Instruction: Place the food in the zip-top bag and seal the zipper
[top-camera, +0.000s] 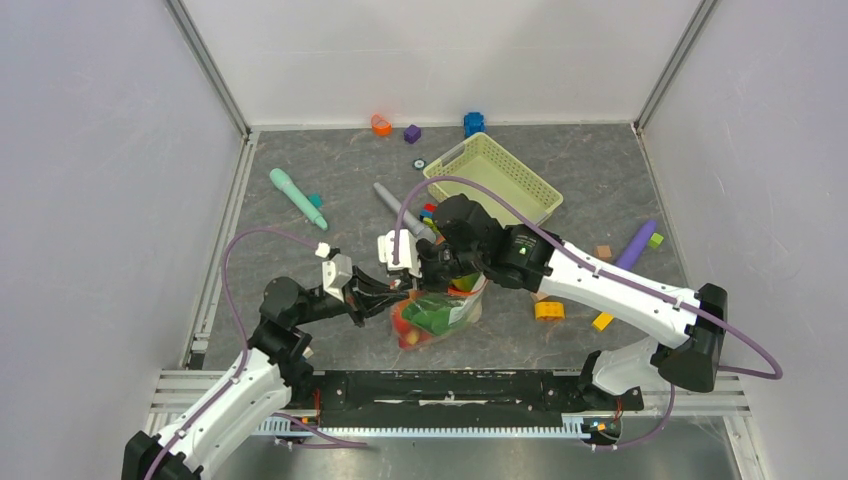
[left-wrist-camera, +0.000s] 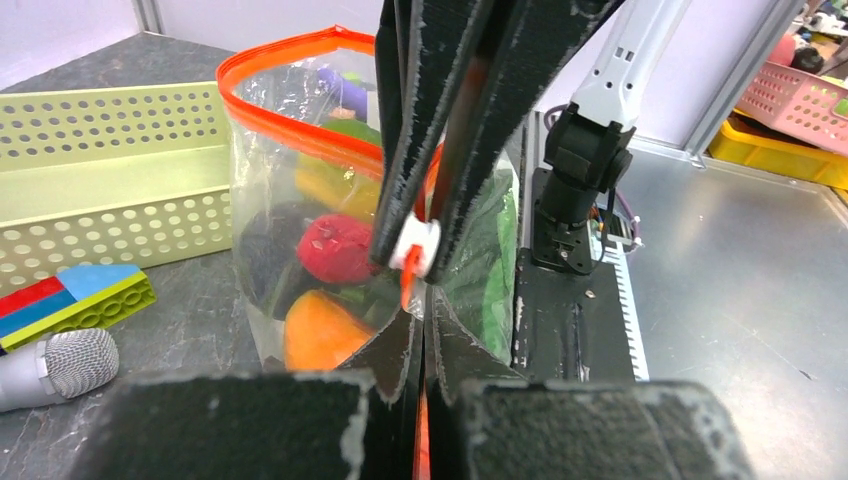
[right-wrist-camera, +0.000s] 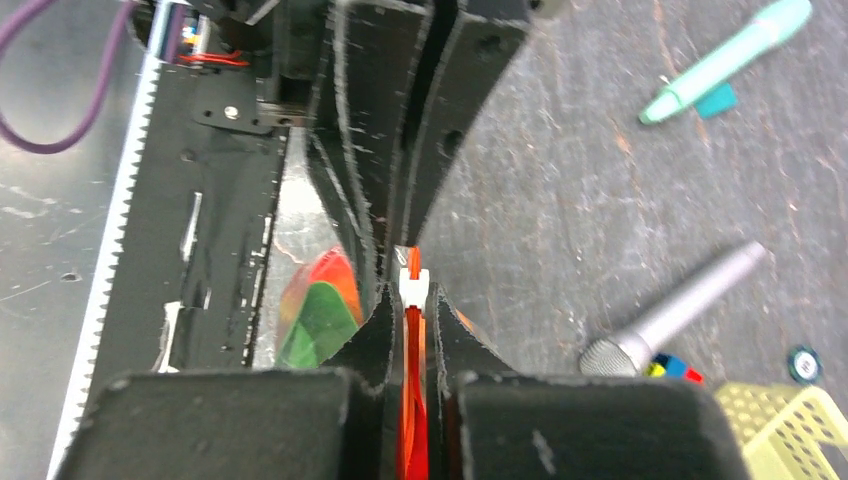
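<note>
The clear zip bag (top-camera: 440, 320) holds colourful food, including a red item (left-wrist-camera: 335, 247) and an orange item (left-wrist-camera: 322, 332), on the near middle of the table. An orange zipper (left-wrist-camera: 295, 135) runs along its top. My right gripper is shut on the white zipper slider (right-wrist-camera: 414, 287) at the orange strip, seen at its fingertips in both wrist views. My left gripper is shut just below and beside it, at the orange strip end; whether anything thin is between its fingers is hard to tell.
A cream basket (top-camera: 495, 175) stands behind the bag, with a grey microphone (top-camera: 400, 208) and coloured blocks beside it. A mint marker-shaped tube (top-camera: 297, 198) lies left, a purple one (top-camera: 636, 245) and blocks right. The back left of the table is fairly clear.
</note>
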